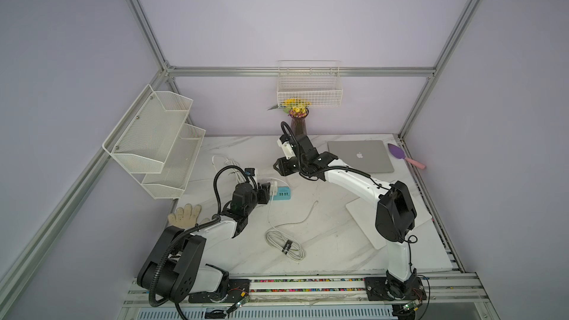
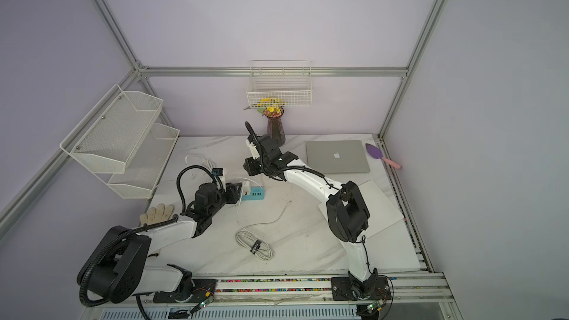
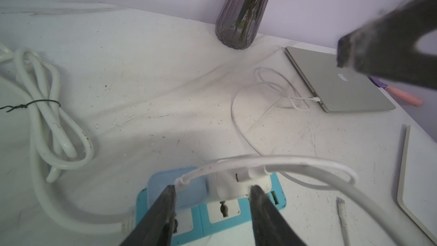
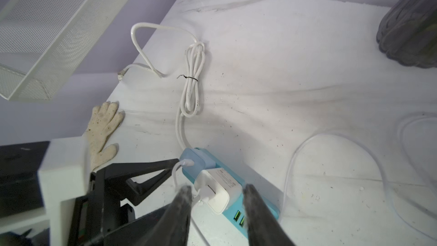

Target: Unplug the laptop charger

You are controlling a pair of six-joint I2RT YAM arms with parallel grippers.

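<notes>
A blue power strip (image 4: 266, 207) bears a pale blue adapter (image 4: 202, 159) at its corded end, with a white charger block (image 4: 220, 186) plugged in beside it. The adapter's thin white cable (image 3: 223, 166) arcs rightward and appears to run to the closed grey laptop (image 3: 339, 79). Another cable leaves the charger block's front. My left gripper is at the strip's front side, fingers apart, sockets visible beyond the gap; contact or hold is hidden. Behind the strip in the top left view, my right gripper hovers part open with nothing between its fingers.
A coiled white cable (image 1: 285, 245) lies in front of the strip, and the strip's bundled cord (image 4: 193, 79) lies behind. A vase (image 1: 298, 125) stands at the back, a glove (image 1: 184, 215) at left. The right arm passes over a closed white laptop.
</notes>
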